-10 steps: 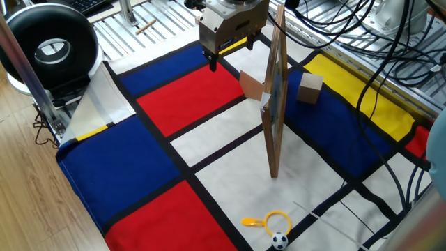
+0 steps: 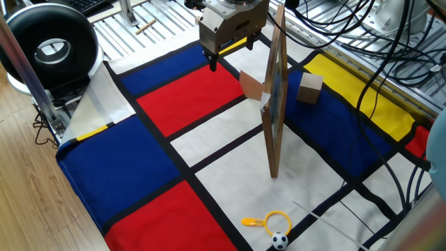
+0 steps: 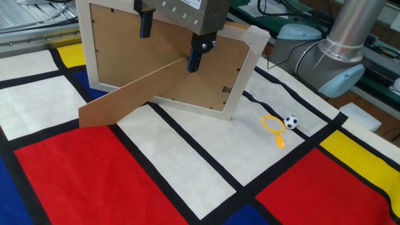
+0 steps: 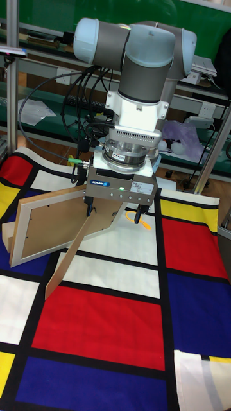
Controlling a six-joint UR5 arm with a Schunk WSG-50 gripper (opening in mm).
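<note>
A picture frame [image 3: 234, 94] with a pale border and brown backing stands upright on the patterned cloth. Its brown support flap [image 3: 128, 100] swings out from the back and reaches down to the cloth. My gripper [image 3: 169, 53] hangs on the flap's side, near the upper part of the backing, its fingers wide apart. In exterior view 3 the gripper [image 4: 113, 218] is open too, with the flap [image 4: 65, 260] running up close to one finger; whether they touch I cannot tell. From exterior view 1 the frame [image 2: 274, 104] appears nearly edge-on, and one finger [image 2: 213, 63] shows.
A wooden block [image 2: 309, 88] sits behind the frame, apparently close to it. An orange magnifier-like ring [image 2: 277, 222] and a small football [image 2: 279, 240] lie off the frame's end. Cables [image 2: 376, 70] hang along the far side. The red and blue cloth panels are clear except for the blue one behind the frame, where the wooden block sits.
</note>
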